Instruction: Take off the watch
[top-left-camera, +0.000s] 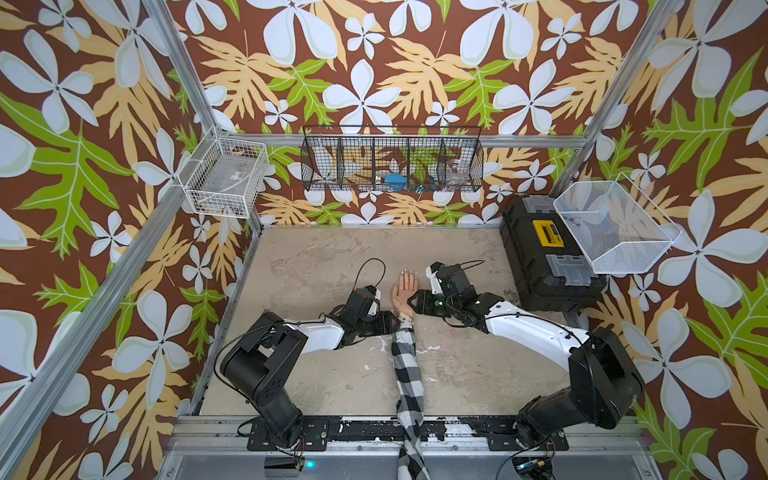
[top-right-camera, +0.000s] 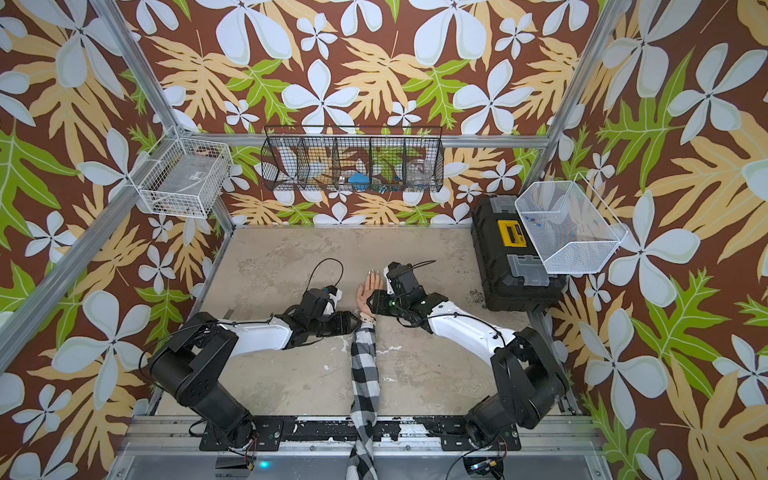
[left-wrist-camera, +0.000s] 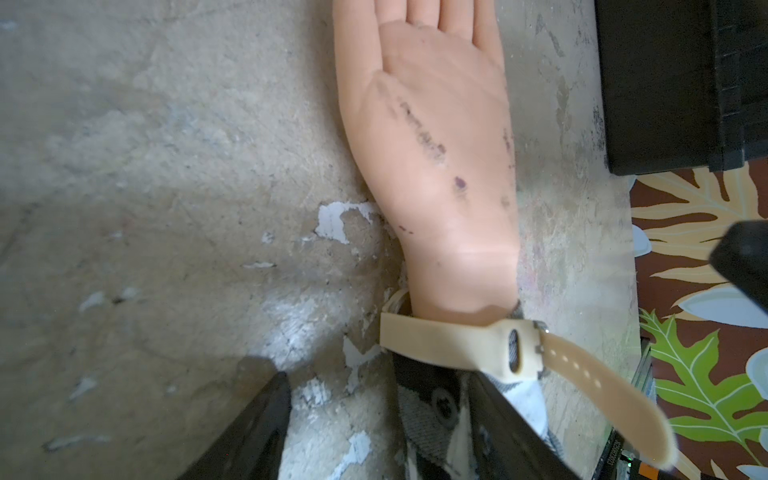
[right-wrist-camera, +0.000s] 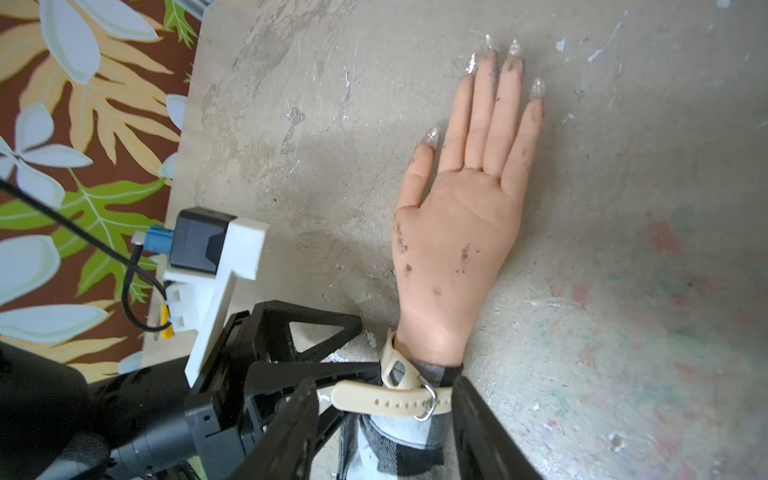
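Note:
A mannequin hand lies palm up on the table, with a plaid sleeve. Around its wrist is a beige watch band, its buckle side and a free strap end showing in both wrist views. My left gripper is low beside the wrist, fingers apart, the band just beyond them in the left wrist view. My right gripper is above and right of the wrist; its fingers show apart at the bottom of the right wrist view, the band behind them.
A black toolbox and white mesh basket stand at the right. A white wire basket and dark wire rack hang at the back. The table's back left is clear.

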